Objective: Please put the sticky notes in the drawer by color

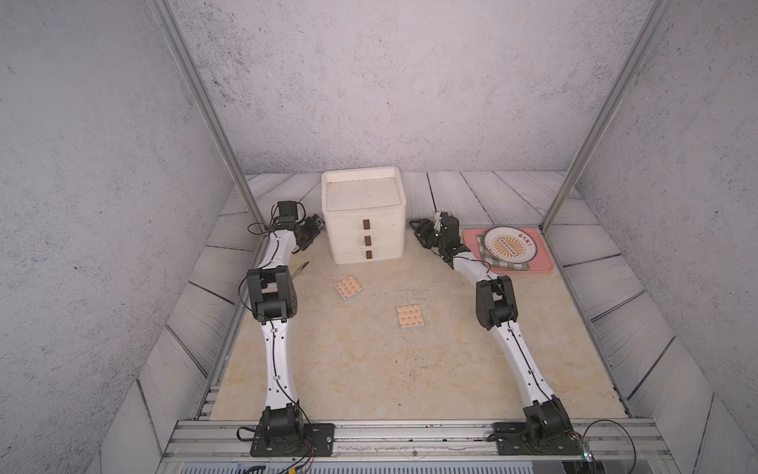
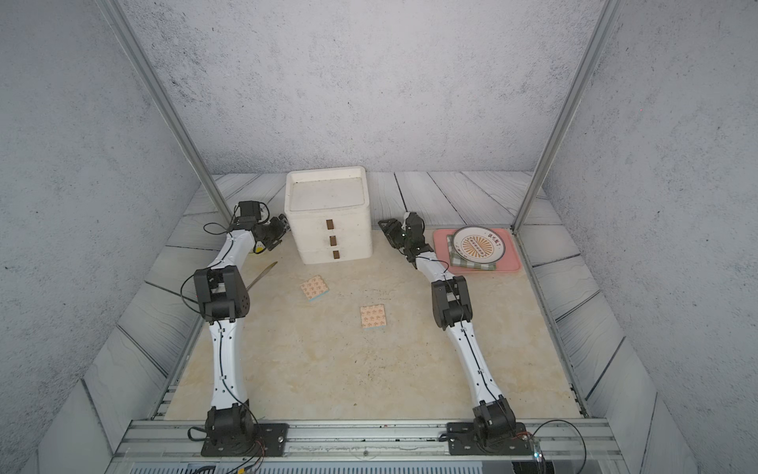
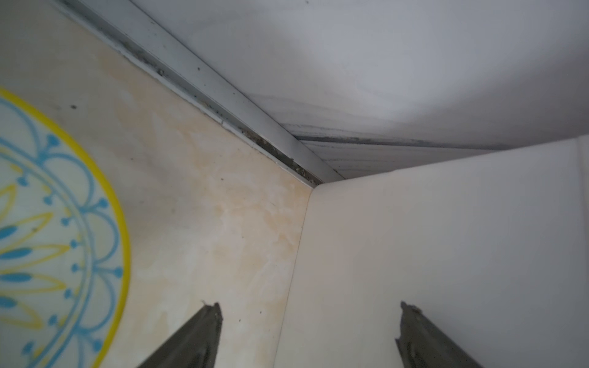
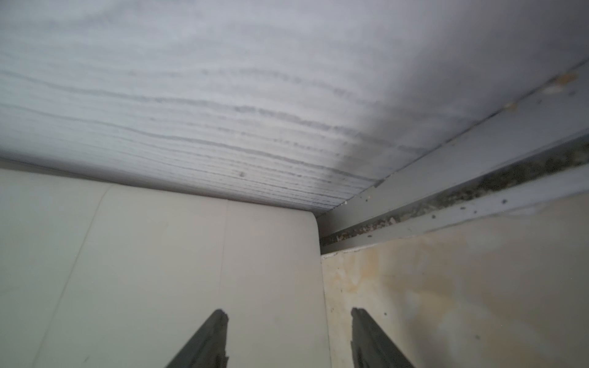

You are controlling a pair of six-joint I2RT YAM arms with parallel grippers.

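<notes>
The white three-drawer box (image 1: 353,229) stands at the back centre, its drawers closed. Two pink-patterned sticky note pads lie in front of it, one (image 1: 347,287) nearer the box, the other (image 1: 409,316) farther forward and right. My left gripper is low at the box's left side, open, with nothing between its fingers. My right gripper is low at the box's right side, also open and empty, facing that side wall and the back edge of the table.
A patterned round item (image 3: 49,245) lies by the left gripper, and a knife (image 2: 260,275) lies left of the pads. At back right a pink tray (image 1: 541,260) holds a checked cloth and a plate (image 1: 510,244). The front middle is clear.
</notes>
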